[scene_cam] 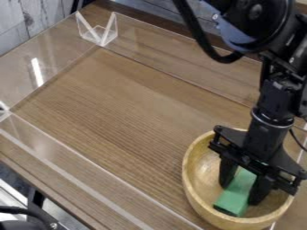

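Observation:
A tan bowl (197, 179) sits at the lower right of the wooden table. My black gripper (256, 169) reaches down from the top right into the bowl. A green object (238, 194) lies in the bowl under the gripper, partly hidden by its fingers. Whether the fingers are closed on it I cannot tell.
The table (114, 112) is bare across its middle and left. A clear angular plastic piece (96, 29) stands at the far upper left. Dark cables or parts lie past the near left edge.

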